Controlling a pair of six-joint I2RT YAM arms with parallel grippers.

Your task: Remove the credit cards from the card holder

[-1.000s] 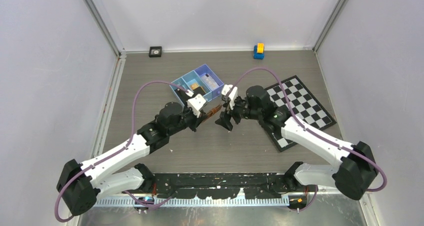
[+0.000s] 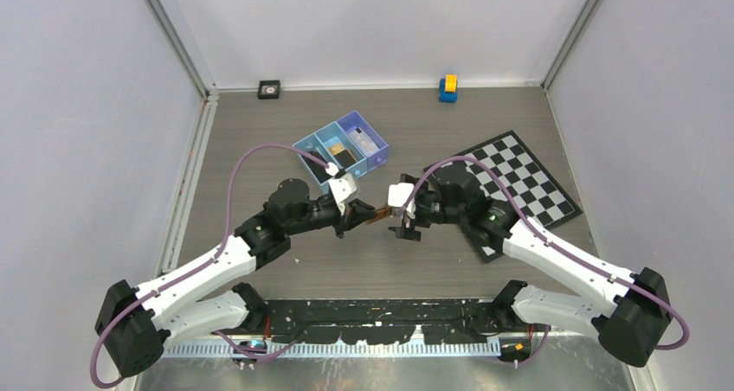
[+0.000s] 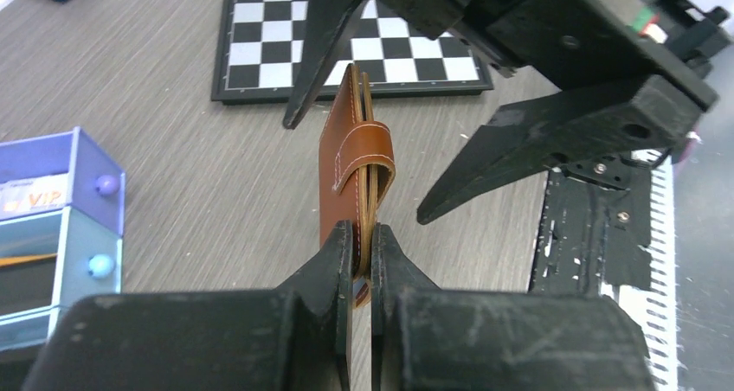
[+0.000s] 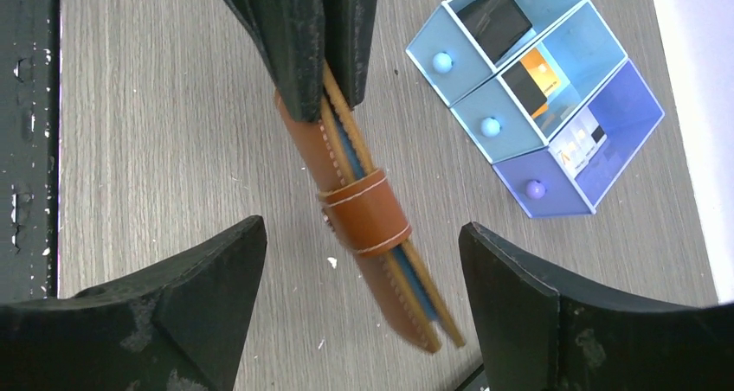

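Observation:
A brown leather card holder [image 3: 338, 175] with a strap band [image 4: 363, 212] stands between my grippers over the middle of the table. My left gripper is shut on one end of it; in the right wrist view those dark fingers hold it from the top. Thin tan and blue layers show along its edge. My right gripper is open, its two fingers on either side of the holder's free end, with gaps between. In the top view the holder [image 2: 377, 214] is partly hidden by the grippers.
A three-compartment blue and purple organiser [image 2: 376, 142] holds dark items and cards at the back left of centre. A checkerboard [image 2: 528, 179] lies on the right. A blue-yellow object [image 2: 447, 92] and small black box [image 2: 269, 89] sit at the back.
My right gripper has moved toward the front and slightly right, around the holder's end. My left gripper, with the holder, has shifted slightly right and forward.

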